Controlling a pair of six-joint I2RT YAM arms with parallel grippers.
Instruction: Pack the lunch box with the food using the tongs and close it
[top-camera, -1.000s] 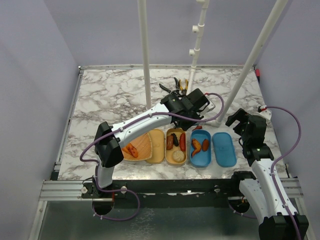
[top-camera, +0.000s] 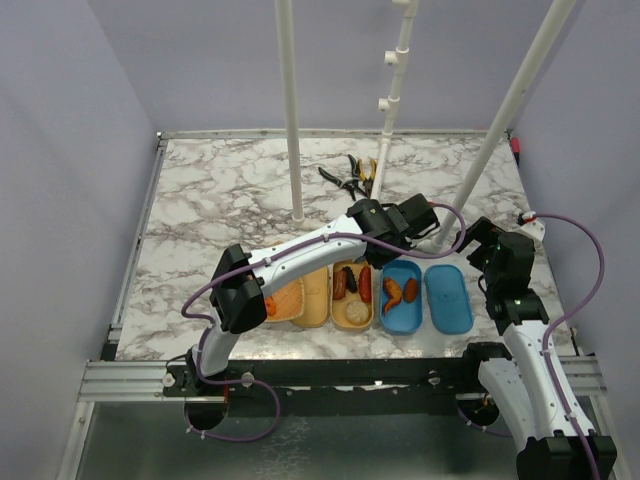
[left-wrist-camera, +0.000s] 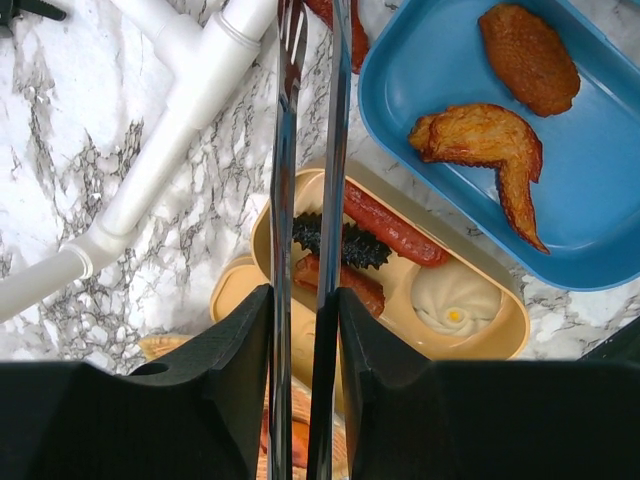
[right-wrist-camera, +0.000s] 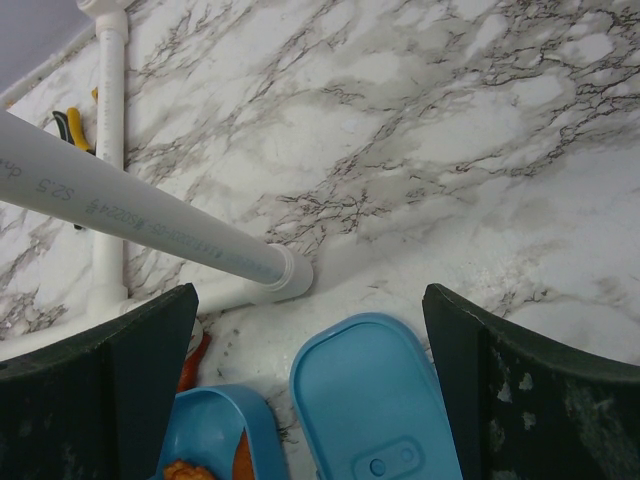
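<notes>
My left gripper is shut on metal tongs (left-wrist-camera: 335, 120), reaching over the two lunch boxes; a red item (left-wrist-camera: 352, 40) shows at their upper end, held or lying, I cannot tell. The tan box (left-wrist-camera: 440, 340) holds sausages (left-wrist-camera: 395, 225), a dark piece (left-wrist-camera: 365, 247) and a pale bun (left-wrist-camera: 455, 300). The blue box (left-wrist-camera: 600, 270) holds a chicken wing (left-wrist-camera: 485, 145) and a brown piece (left-wrist-camera: 525, 55). My right gripper (top-camera: 485, 250) stands open above the right side, nothing visible between its fingers.
A blue lid (top-camera: 449, 298) and tan lid (top-camera: 313, 298) flank the boxes. A basket (top-camera: 283, 300) with food is partly hidden by my left arm. White pipes (top-camera: 295, 150) and pliers (top-camera: 335, 180) occupy the back; the back left is clear.
My left arm has moved right and toward the front, carrying the tongs. The right arm has hardly moved.
</notes>
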